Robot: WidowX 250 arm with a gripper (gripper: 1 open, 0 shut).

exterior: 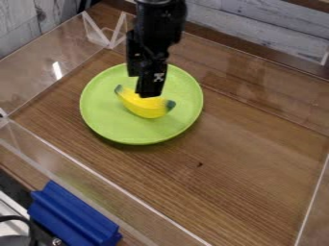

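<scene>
My black gripper [148,69] hangs over the green plate [110,120], just above and behind a yellow banana-like object [145,104] lying on it. The gripper is open; whether its fingertips touch the yellow object is hard to tell from this view.
A blue block-like object [71,213] sits at the bottom left, with a dark cable beside it. The wooden surface [244,154] to the right of the plate is clear. Pale edges or walls run along the left, back and right sides.
</scene>
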